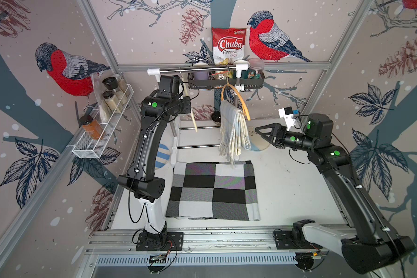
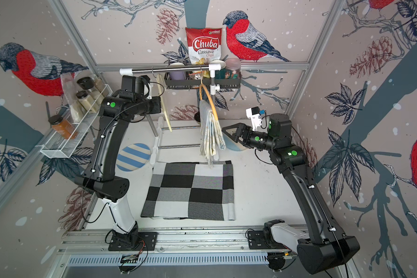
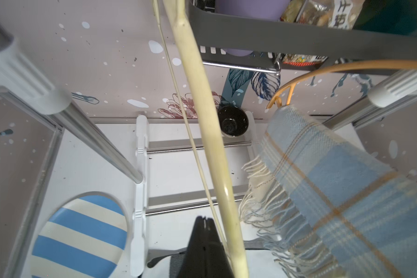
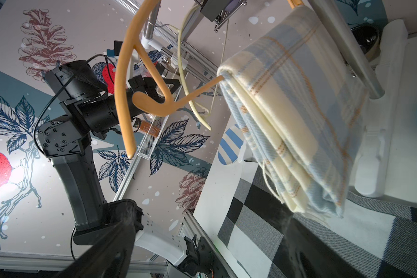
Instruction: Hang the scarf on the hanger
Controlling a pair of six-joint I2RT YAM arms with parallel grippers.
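Note:
The blue-and-cream plaid scarf (image 1: 233, 132) hangs over the orange hanger (image 1: 245, 111) on the rail (image 2: 171, 68), fringe downward. A cream hanger (image 3: 205, 120) hangs left of it. My left gripper is up beside the cream hanger, shut, with nothing seen between its fingers; the hanger passes just right of its tips in the left wrist view. My right gripper (image 1: 264, 133) stands open to the right of the scarf, apart from it, with nothing between its fingers.
A dark shelf (image 1: 203, 84) with containers and chips is behind the rail. A white wire shelf (image 1: 85, 150) with jars is on the left wall. A checked cloth (image 1: 213, 203) covers the middle of the table, with bare surface to its right.

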